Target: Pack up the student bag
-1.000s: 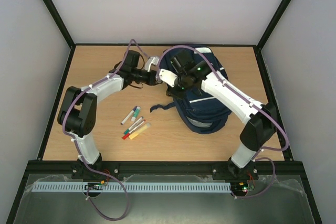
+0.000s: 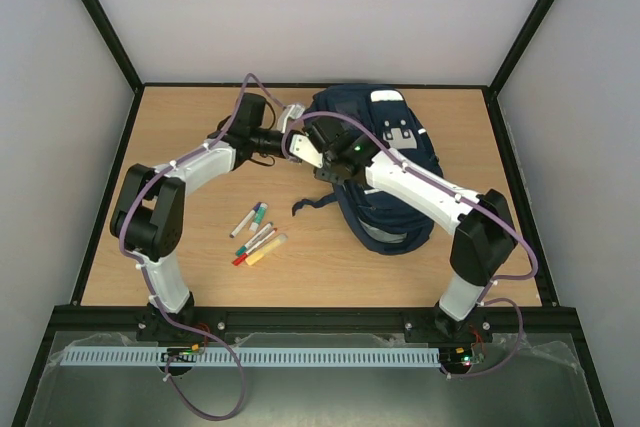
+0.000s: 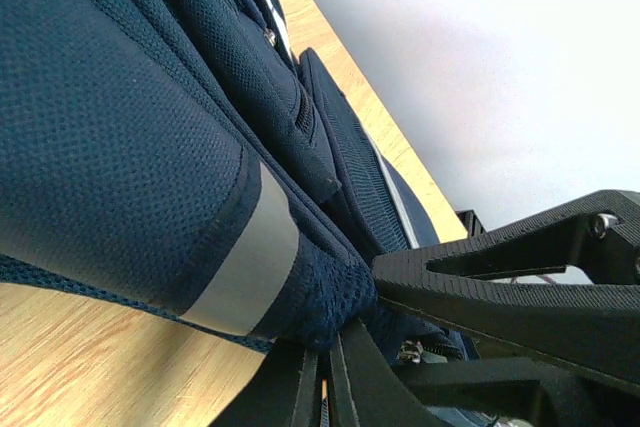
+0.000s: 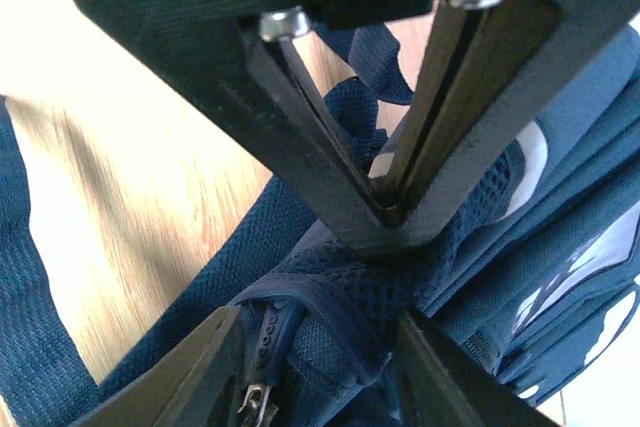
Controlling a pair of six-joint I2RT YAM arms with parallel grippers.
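Observation:
The dark blue student bag [image 2: 385,202] lies on the right half of the table. My left gripper [image 2: 289,146] is at its left edge; in the left wrist view its fingers [image 3: 290,387] are shut on the mesh edge fabric, which rises to their tips. From the right wrist view, the left fingers [image 4: 390,217] also meet over bunched fabric. My right gripper stands part open just beside them, its blurred fingers [image 4: 215,367] either side of a fold of the bag. A metal zipper pull [image 4: 255,407] shows between those fingers. The bag's inside is hidden.
Several coloured markers [image 2: 265,248] lie on the table to the left of the bag. A loose strap [image 2: 316,202] sticks out from the bag's left side. Both grippers are crowded together; the table's far left is clear.
My right arm has shifted a little to the left, bringing its gripper closer to the left one. The bag's strap has moved slightly right. The left arm has barely moved.

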